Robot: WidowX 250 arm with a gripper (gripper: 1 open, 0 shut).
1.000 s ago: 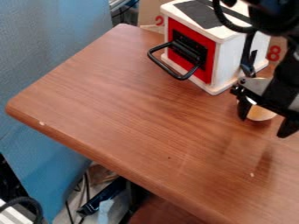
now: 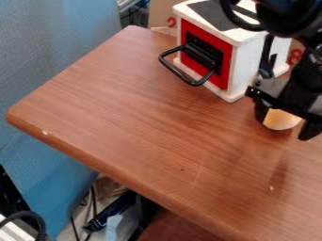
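Note:
A white box (image 2: 232,82) with a red front panel (image 2: 190,63) and a black handle (image 2: 174,67) stands at the back of the wooden table (image 2: 138,122). At the right edge, my black gripper (image 2: 283,113) hangs low over the table, beside the box. A pale tan round object (image 2: 280,121) shows at its fingers, partly hidden by them. Whether the fingers are closed on it is unclear.
Most of the table left and front of the gripper is bare. A cardboard box stands behind the white box. A blue wall or panel (image 2: 51,85) borders the left, with cables and clutter below.
The arm and gripper have shifted very slightly; the white box and table look the same.

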